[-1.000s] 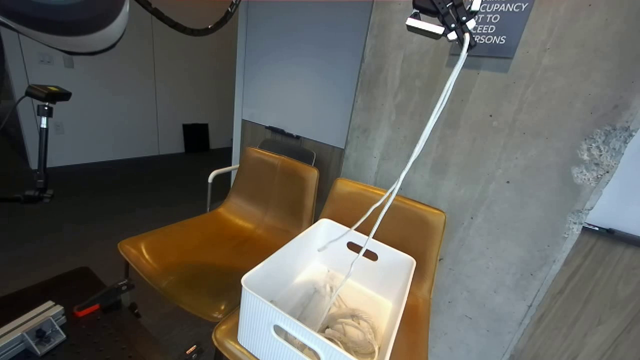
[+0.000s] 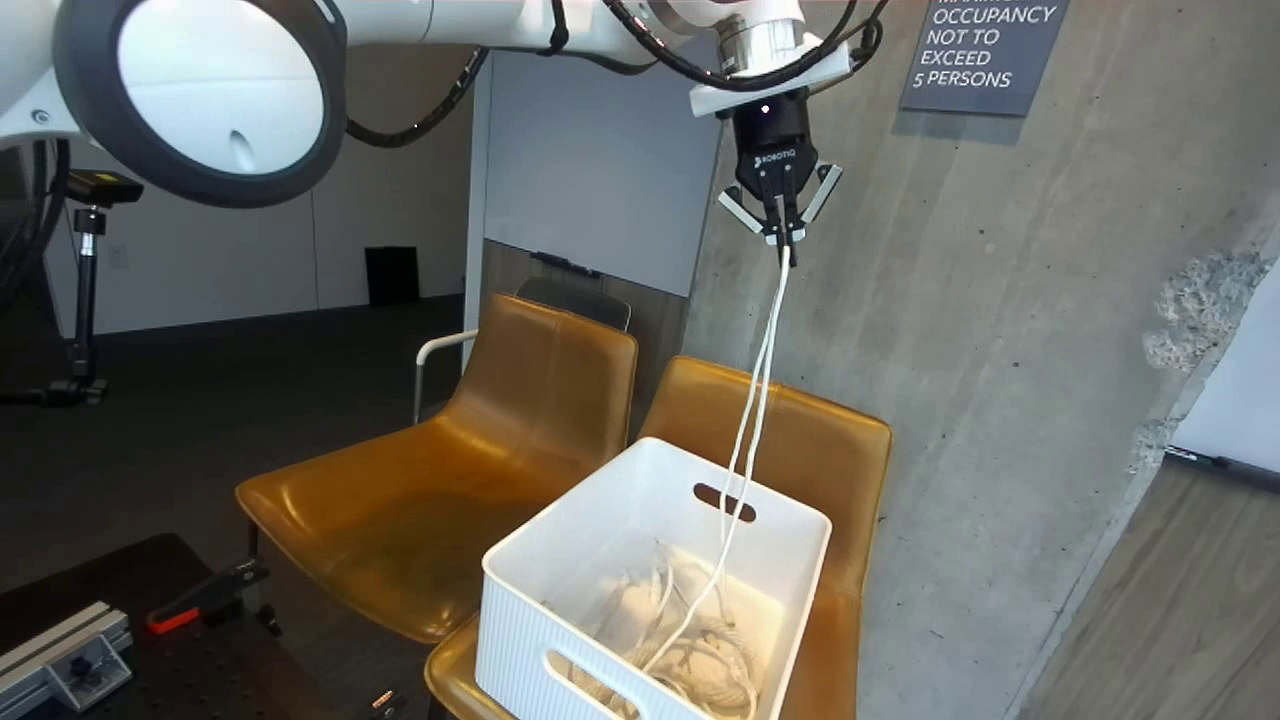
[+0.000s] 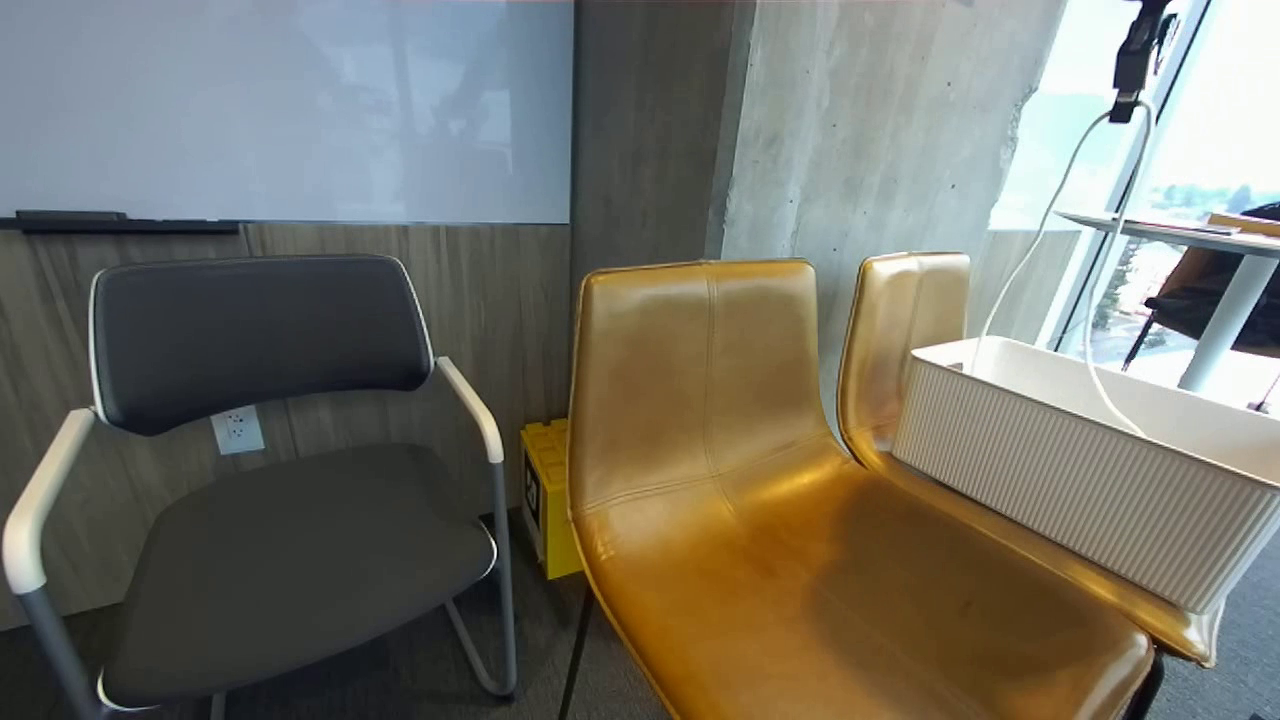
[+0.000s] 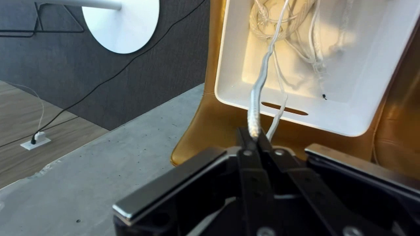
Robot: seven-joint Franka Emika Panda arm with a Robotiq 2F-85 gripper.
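High above the box, my gripper [image 2: 786, 246] is shut on a white rope [image 2: 765, 348], and two strands hang down from its fingertips. In the wrist view the rope [image 4: 258, 92] passes between the fingers, one strand on each side of them. Both strands run down into the white box [image 2: 768, 510], where more rope [image 2: 708, 654] lies loosely coiled on the bottom. Exterior view 2 shows the rope [image 3: 1020, 258] spread into a loop below the gripper [image 3: 1123, 114]; the contents of the box [image 3: 1056, 480] are hidden there by its ribbed side.
The box stands on a tan chair [image 2: 858, 462] against the concrete wall [image 2: 1008, 396]. Another tan chair [image 2: 396, 504] is beside it, empty. A dark armchair [image 3: 270, 516] stands farther left in exterior view 2.
My gripper has come down and to the left, from beside the wall sign to above the box. The strands now hang steeper, and the shorter one reaches deeper into the box.
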